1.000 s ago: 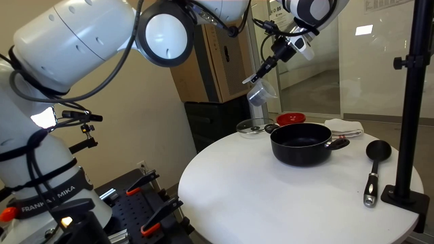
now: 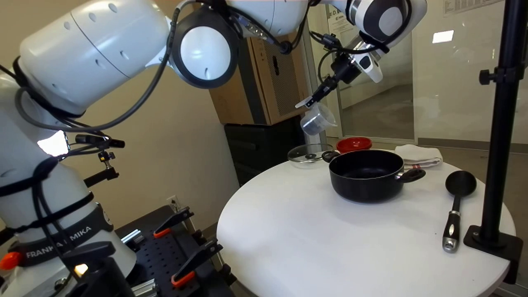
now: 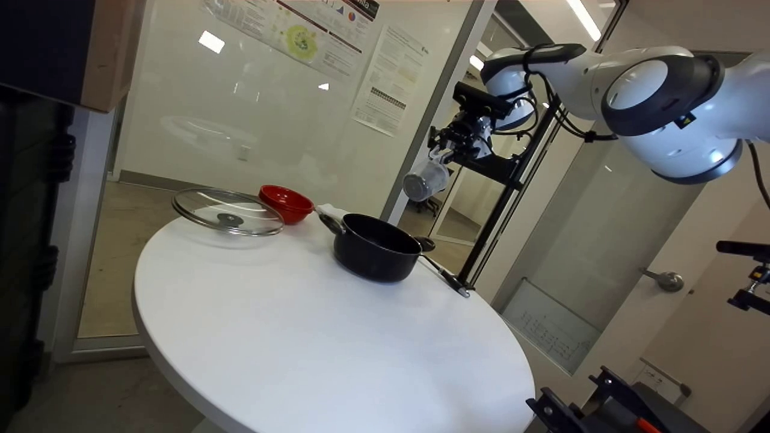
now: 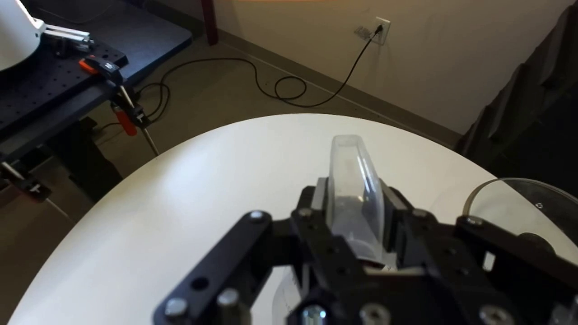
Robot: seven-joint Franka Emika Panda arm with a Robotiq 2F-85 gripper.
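Observation:
A clear plastic measuring cup (image 2: 317, 119) hangs tilted in the air, its handle (image 4: 355, 184) pinched in my gripper (image 2: 312, 102). In the wrist view the handle stands between the two dark fingers, and most of the cup's body is hidden behind the gripper. On the white table is a black two-handled pot (image 2: 366, 184), uncovered; its visible inside looks empty. In the second exterior view the cup (image 3: 426, 180) is well above table height, up and to the right of the pot (image 3: 376, 252). Whether anything is inside the cup I cannot tell.
A glass lid (image 3: 228, 211) and a red bowl (image 3: 287, 204) are near the table's far edge. A folded white towel (image 2: 419, 156), a black ladle (image 2: 460, 185) and a black pole (image 2: 497, 148) stand or lie to the right. The table's front (image 2: 317, 237) is clear.
The gripper and cup have come down slightly, with the cup still held and tilted. The pot, lid, bowl, towel and ladle are unmoved.

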